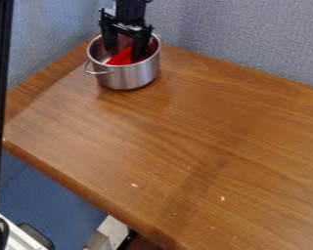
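Observation:
A steel pot (125,76) with a wire handle stands at the back left of the wooden table. A red object (121,57) lies inside it. My black gripper (125,47) reaches down from the top of the view into the pot, open, over the red object; whether its fingers touch that object I cannot tell.
The wooden table (199,156) is clear to the front and right of the pot. Grey padded walls (250,44) stand behind it. The table's left edge drops to a blue floor.

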